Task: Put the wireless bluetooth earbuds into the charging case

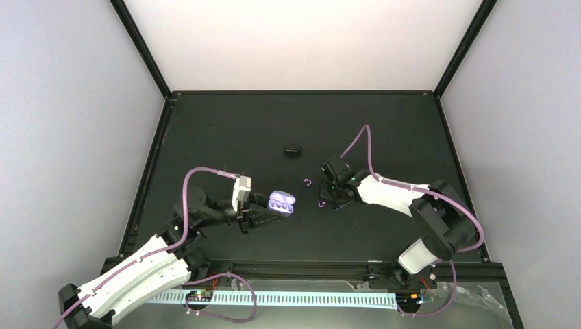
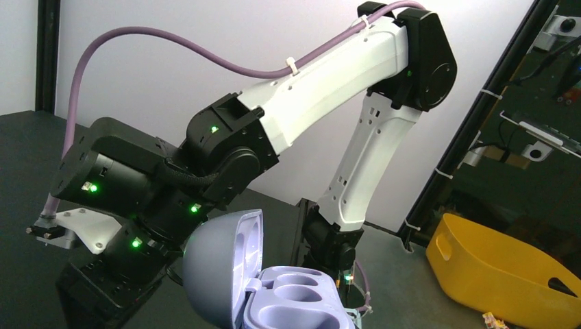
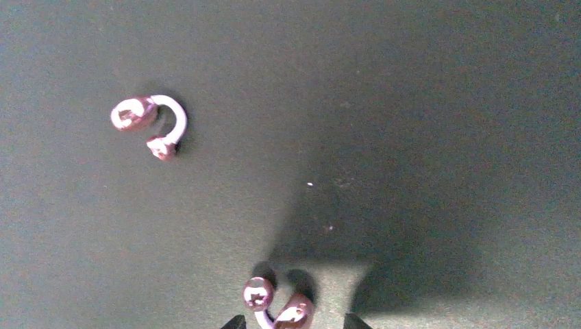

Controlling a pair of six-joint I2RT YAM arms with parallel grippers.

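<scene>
The open lilac charging case [image 1: 281, 206] is in my left gripper [image 1: 275, 207], which is shut on it. Up close in the left wrist view, the lid of the case [image 2: 294, 301] stands raised and the slots visible there look empty; the left fingers are hidden. One purple C-shaped earbud [image 3: 177, 123] lies alone on the black table. The other earbud [image 3: 259, 293] sits at the bottom edge of the right wrist view, between the parted fingertips of my right gripper. Whether the fingers touch it cannot be told. From above, this earbud [image 1: 321, 203] shows beside the right gripper.
A small black object [image 1: 292, 150] rests farther back on the table. The table [image 1: 240, 130] is bare around it and toward the back. A yellow bin [image 2: 507, 274] stands outside the work area.
</scene>
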